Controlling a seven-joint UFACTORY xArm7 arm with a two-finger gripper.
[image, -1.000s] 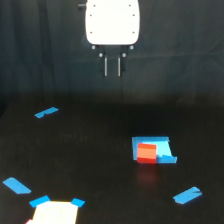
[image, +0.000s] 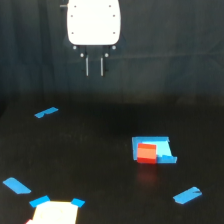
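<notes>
My gripper (image: 94, 68) hangs high at the top of the camera view, well above the dark table. Its two thin fingers (image: 102, 67) are spread apart, and nothing shows between them. Lower right, a small red block (image: 147, 151) rests at the near left part of a blue-edged square (image: 150, 138) with a pale inside. The block's faint reflection shows on the table in front of it.
A pale yellowish object (image: 55, 213) is cut off by the bottom edge, with blue tape at its corners. Blue tape strips (image: 17, 186) mark the table at the left, far left and right (image: 187, 195). The table's middle is clear.
My gripper has moved left and sits at about the same height, its fingers still apart. The red block and the blue square have not moved.
</notes>
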